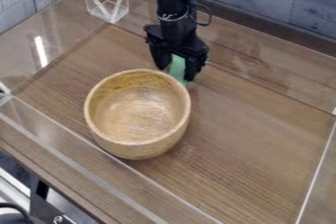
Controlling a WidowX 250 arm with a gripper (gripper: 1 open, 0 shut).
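My black gripper (176, 53) reaches down from the top centre, its fingers apart around or just over a small green object (179, 71) that is partly hidden by them. Directly in front of that object, lower in the view, sits a large empty wooden bowl (137, 122), its rim close to the green thing. Whether the fingers touch the green object, I cannot tell.
The wooden table (250, 144) is clear to the right and at the left behind the bowl. A clear, V-shaped plastic item (108, 7) is at the upper left edge. A dark object (11, 212) sits at the lower left corner, off the tabletop.
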